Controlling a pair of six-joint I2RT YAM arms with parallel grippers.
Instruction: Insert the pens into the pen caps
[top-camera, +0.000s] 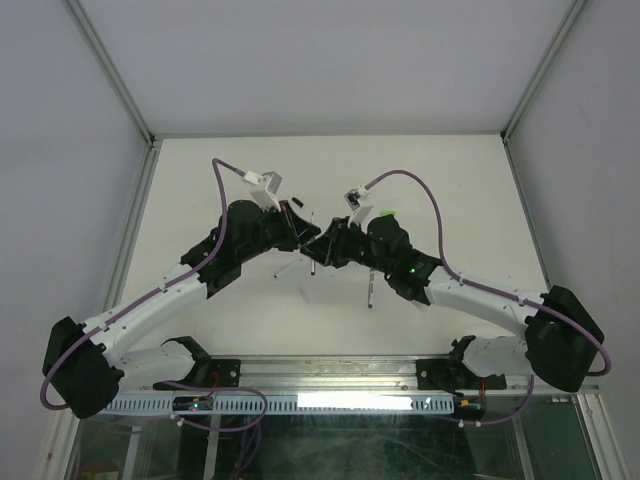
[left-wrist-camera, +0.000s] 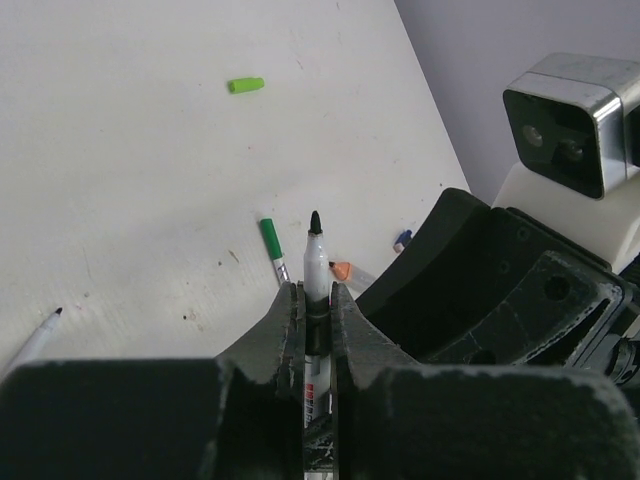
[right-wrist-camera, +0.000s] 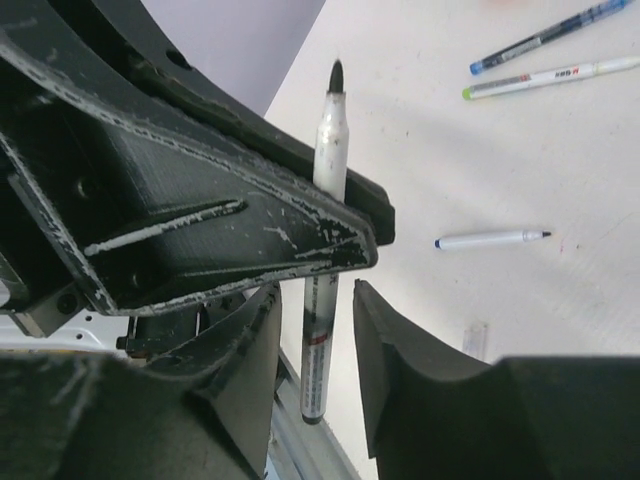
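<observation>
A white pen (left-wrist-camera: 316, 270) with a black tip stands upright, and my left gripper is shut on it around the barrel. In the right wrist view the tip of this pen (right-wrist-camera: 331, 140) rises above the left gripper's fingers (right-wrist-camera: 330, 235), and its lower end hangs below them. Around that lower end my right gripper is part open, one finger on each side, with gaps showing between pen and fingers. Loose on the table lie a bright green cap (left-wrist-camera: 245, 85), a green-ended pen (left-wrist-camera: 272, 245) and a white pen with a blue end (right-wrist-camera: 490, 240).
An orange-ended pen (left-wrist-camera: 350, 273) and a small blue piece (left-wrist-camera: 402, 240) lie beyond the left gripper. A dark blue pen (right-wrist-camera: 550, 38) and a white pen with a lime end (right-wrist-camera: 550, 77) lie side by side. The two grippers nearly touch; the table's far part is clear.
</observation>
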